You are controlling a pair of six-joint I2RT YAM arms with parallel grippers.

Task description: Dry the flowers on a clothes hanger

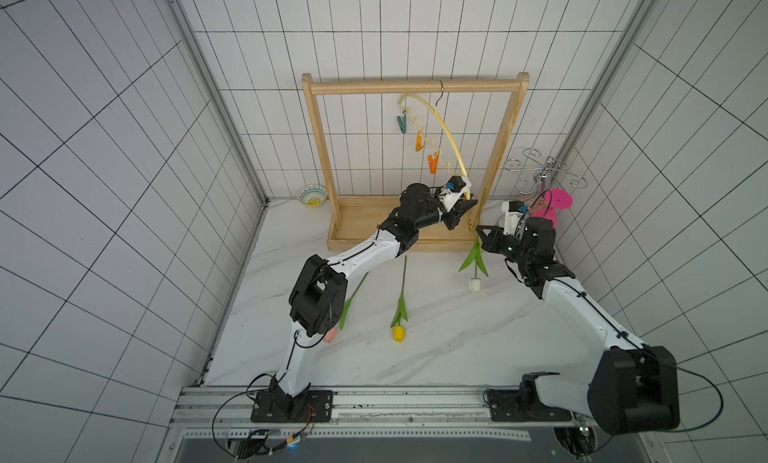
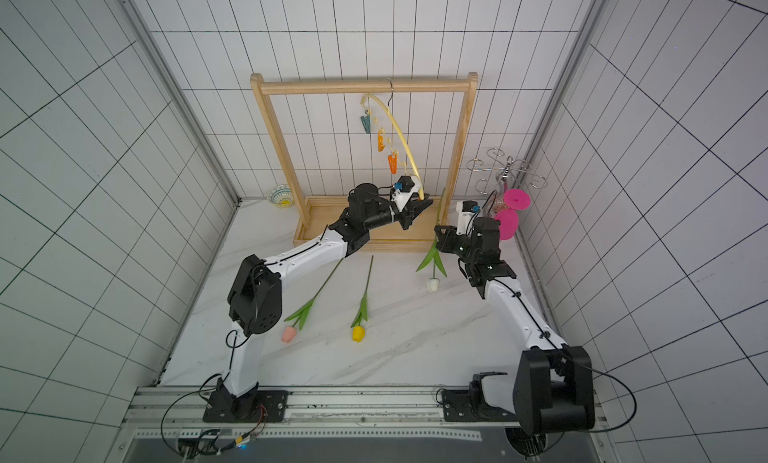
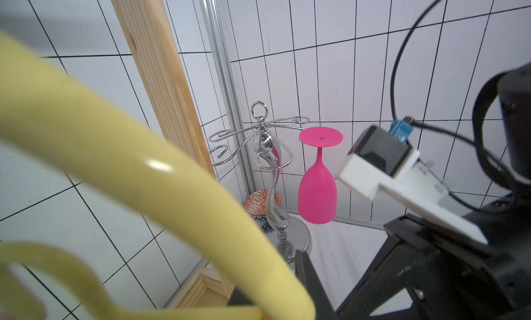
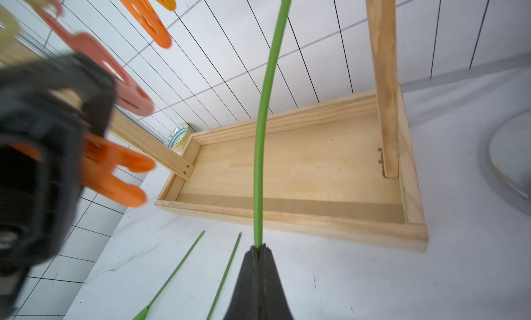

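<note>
A yellow hanger with coloured clips hangs from the wooden rack's bar. My left gripper is at its lower end, shut on something; in the right wrist view an orange clip shows at its fingers. My right gripper, right and below, is shut on the thin stem of the white tulip, whose bloom hangs down. The yellow tulip and pink tulip lie on the table.
A metal stand with one pink goblet stands right of the rack. A patterned bowl sits at the back left. The front middle table is mostly clear apart from the two tulips.
</note>
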